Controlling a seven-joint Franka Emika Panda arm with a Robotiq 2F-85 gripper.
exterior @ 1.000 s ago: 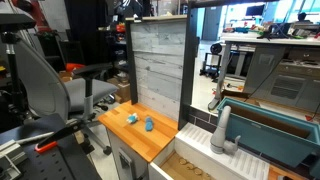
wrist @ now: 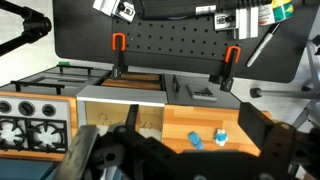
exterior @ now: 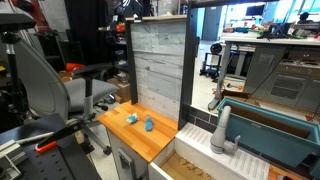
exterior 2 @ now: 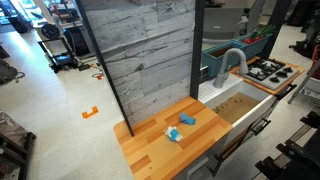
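Note:
My gripper shows in the wrist view as two dark fingers at the bottom, apart from each other. It stands open high over the toy kitchen, with nothing seen between the fingers. On the wooden counter (exterior 2: 150,152) lie two small things: a blue one (exterior 2: 187,118) and a white and light-blue one (exterior 2: 174,134). Both sit on bare wood, apart from each other. To their right is the toy sink (exterior: 190,172), a pale basin with a grey faucet (exterior 2: 232,62) behind it.
A stove with burners (exterior 2: 265,70) lies beyond the sink. A teal bin (exterior: 265,130) stands behind the faucet. The tall grey board (exterior: 157,65) backs the counter. A black perforated table (wrist: 170,40) carries orange-marked fixtures, tools and a colored box. Much of the wooden counter is clear.

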